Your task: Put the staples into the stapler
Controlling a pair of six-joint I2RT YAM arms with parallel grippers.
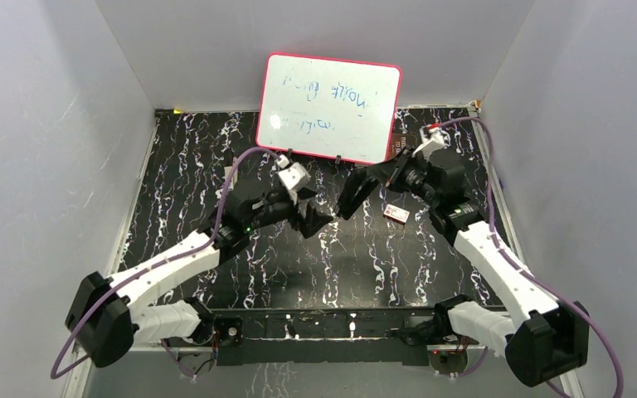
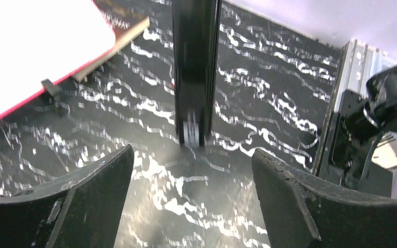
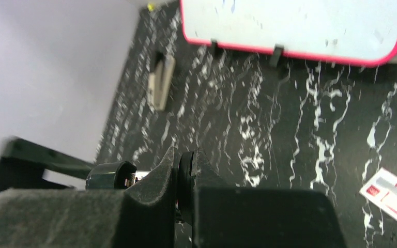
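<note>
A long black stapler (image 1: 357, 192) hangs tilted over the middle of the table, with my right gripper (image 1: 387, 172) shut on its upper end. In the left wrist view the stapler (image 2: 195, 67) points down with a small silvery spot near its lower tip. My left gripper is open, its fingers (image 2: 95, 191) wide apart and nothing between them; the stapler's tip lies just ahead of that gap. A small white and red box (image 1: 396, 214), probably the staples, lies on the table right of the stapler. The inside of the stapler is not clearly visible.
A whiteboard (image 1: 329, 108) with a red frame stands at the back, a dark book (image 1: 404, 143) partly behind its right edge. A pale object with a black part (image 3: 160, 82) lies at the left back. The front of the marble-patterned table (image 1: 340, 274) is clear.
</note>
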